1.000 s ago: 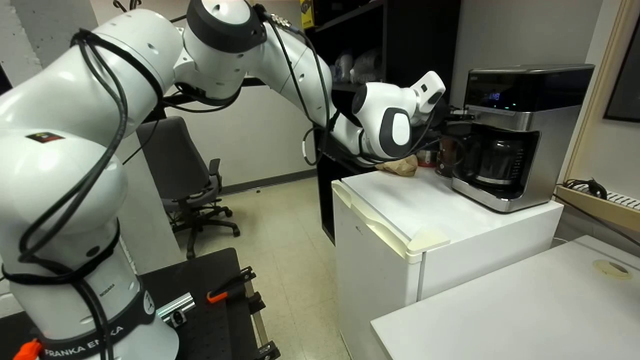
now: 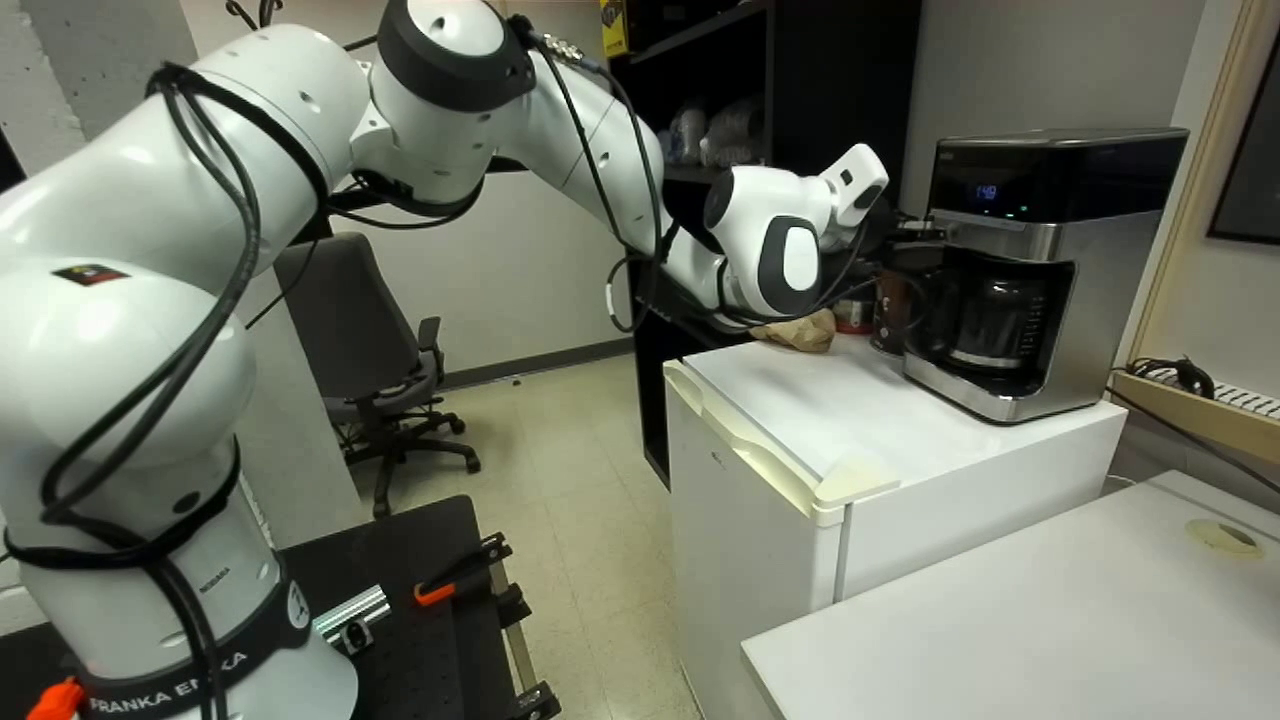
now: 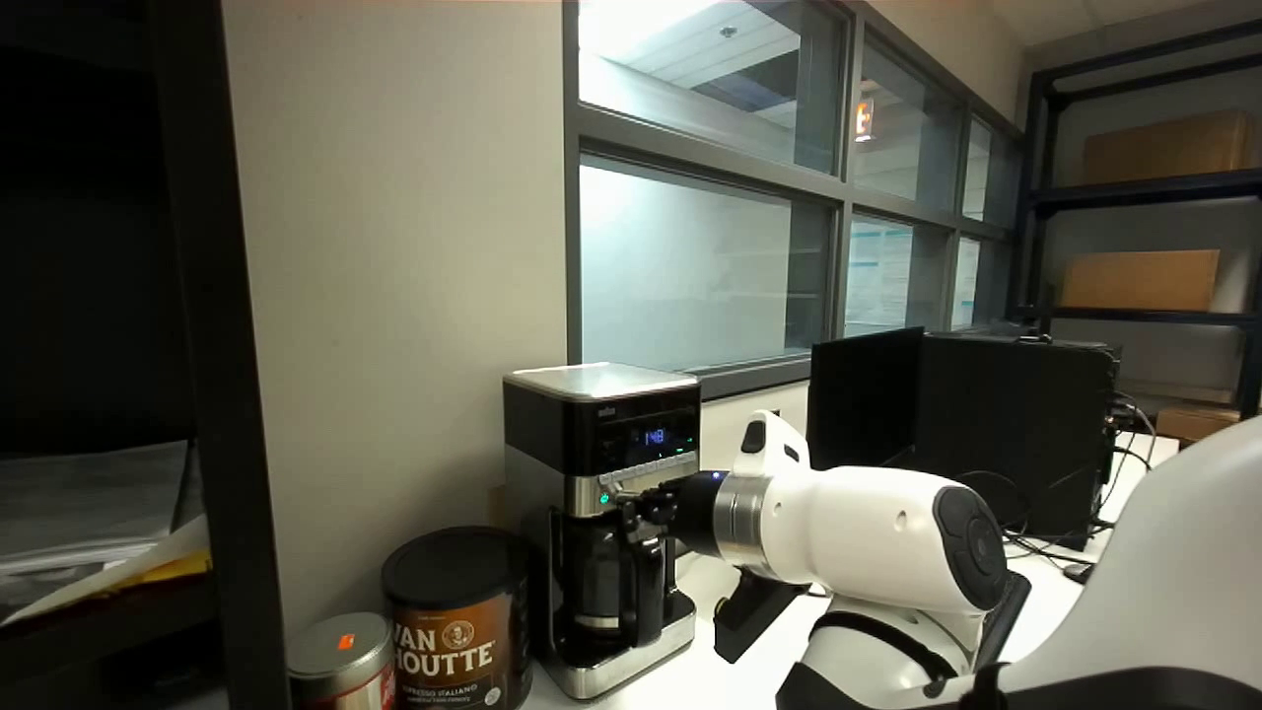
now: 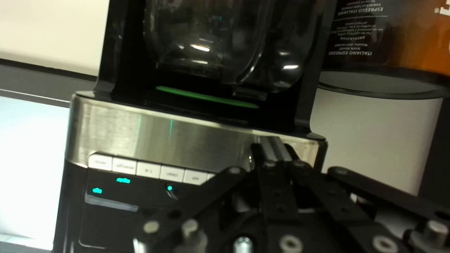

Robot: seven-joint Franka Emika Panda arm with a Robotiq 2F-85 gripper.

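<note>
A black and steel coffee maker (image 2: 1104,288) stands on the white fridge (image 2: 792,396), its glass carafe (image 2: 998,318) inside. Its display (image 3: 654,438) is lit, and a small green light (image 3: 604,498) glows on the front band. My gripper is shut, with nothing showing between its fingers. The fingertips are at the steel band (image 4: 190,137) below the carafe bay in the upside-down wrist view, near one end of the button row (image 4: 160,172). Whether they touch the front cannot be told. Part of that row is hidden by the gripper.
Beside the coffee maker stand a large brown coffee tin (image 3: 455,639) and a smaller metal can (image 3: 343,663). A crumpled brown bag (image 2: 801,331) lies on the fridge's far side. The fridge top's front part is clear.
The arm and gripper have hardly moved, with only a very slight shift at the coffee maker's front. The coffee maker and carafe stay where they were.
</note>
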